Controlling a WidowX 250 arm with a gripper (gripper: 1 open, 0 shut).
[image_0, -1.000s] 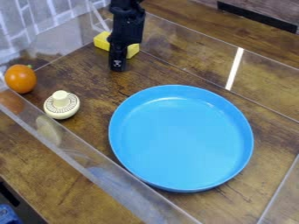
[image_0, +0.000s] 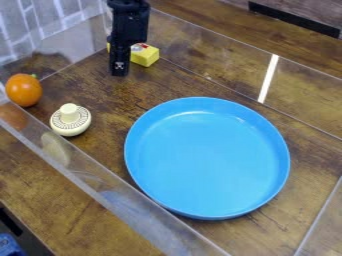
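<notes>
The dark gripper (image_0: 118, 66) reaches down from the top at the back left, low over the wooden floor. A yellow block (image_0: 143, 53) lies right beside it, partly behind the arm. The fingers look close together, with nothing visible between them.
An orange tomato-like object (image_0: 23, 89) and a white mushroom-like object (image_0: 71, 119) sit at the left. A large blue plate (image_0: 206, 158) fills the lower middle. Clear strips line the left side. Bare wood is open at the upper right.
The gripper has shifted slightly left. The yellow block now shows mostly to the right of the arm, where earlier it reached further left behind it.
</notes>
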